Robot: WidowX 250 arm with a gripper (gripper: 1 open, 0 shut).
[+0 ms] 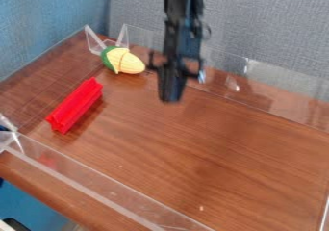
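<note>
My black gripper (pixel 171 89) hangs over the back middle of the wooden tray floor, blurred, its fingers shut with nothing visible between them. To its left, near the back corner, lies a yellow corn toy with a green end (pixel 123 61). A red bar-shaped object (pixel 75 106) lies on the left side, apart from the gripper.
Clear low walls (pixel 280 86) border the wooden surface (pixel 218 167). The middle and right of the floor are bare. Padded grey and blue walls (pixel 257 23) stand behind.
</note>
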